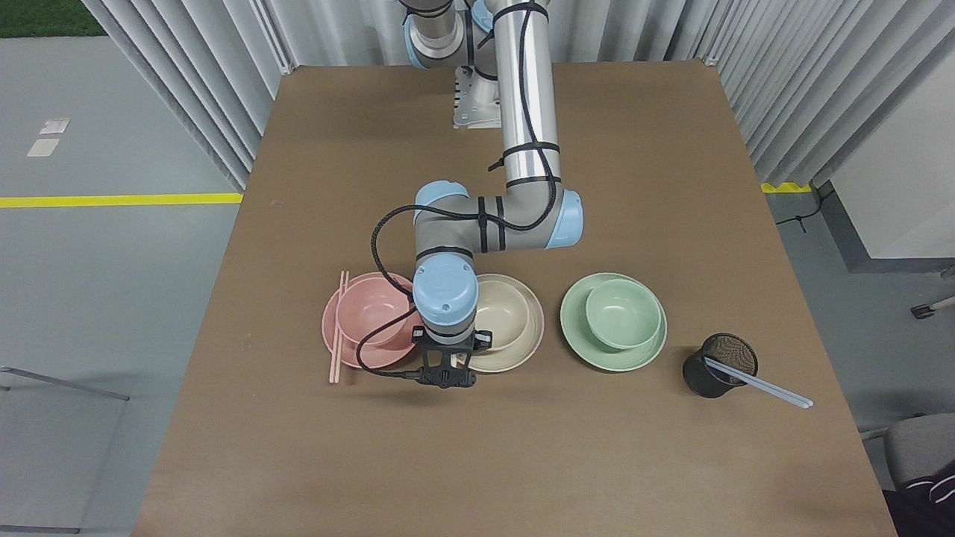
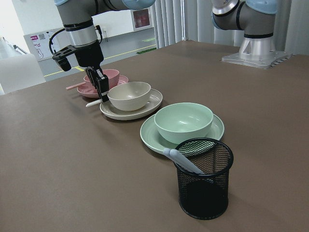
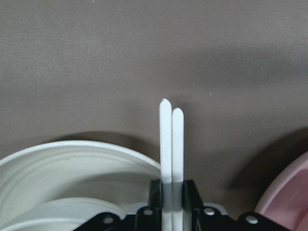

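My gripper is low at the edge of the cream plate [image 1: 506, 361] with its cream bowl [image 2: 129, 96]. A pair of white chopsticks [image 3: 166, 139] lies between the fingers in the wrist view; whether they are gripped is hard to tell. The pink bowl and plate [image 1: 376, 313] with pink chopsticks [image 1: 336, 358] sit to the left in the front view. The green bowl [image 1: 622, 313] on its green plate [image 1: 582, 340] sits to the right.
A black mesh cup [image 2: 203, 193] holds pale blue-grey chopsticks [image 1: 765, 386] at the right of the table. The near part of the brown table [image 1: 501, 456] is clear, as is much behind the dishes. My arm's base [image 2: 250, 58] stands at the back.
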